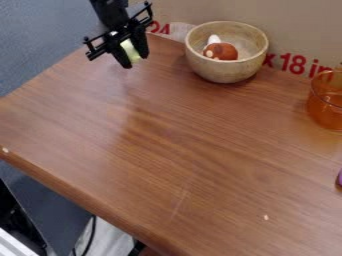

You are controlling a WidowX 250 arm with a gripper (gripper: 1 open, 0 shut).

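My black gripper [126,52] is at the upper left, above the back left of the wooden table [174,170], holding a pale yellow-green object [134,47] between its fingers. To its right stands a pale wooden bowl [227,70] with a brown-red round item [223,52] and a white item [213,41] in it.
An orange translucent container [325,105] stands at the right edge, with a small purple item [338,178] partly visible below it. Cardboard is behind the bowl. The middle and front of the table are clear.
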